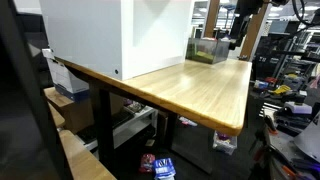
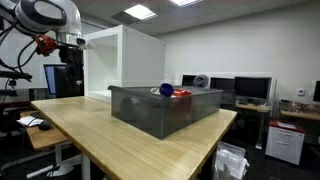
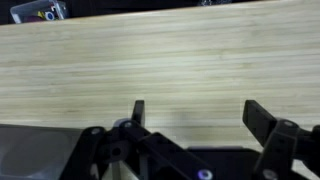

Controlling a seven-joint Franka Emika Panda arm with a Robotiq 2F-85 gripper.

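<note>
My gripper stands open above the wooden table, its two black fingers wide apart and only bare tabletop showing between them. From the side, in exterior view 2, the gripper hangs well above the left part of the table. A grey bin rests on the table to its right. Inside the bin I can make out a dark blue round item and something red and white. In the wrist view, a corner of the grey bin shows at the lower left.
A tall white cabinet-like box stands at one side of the table, also seen as white panels behind the bin. Much of the tabletop is bare. Below the table lie boxes and small items on the floor.
</note>
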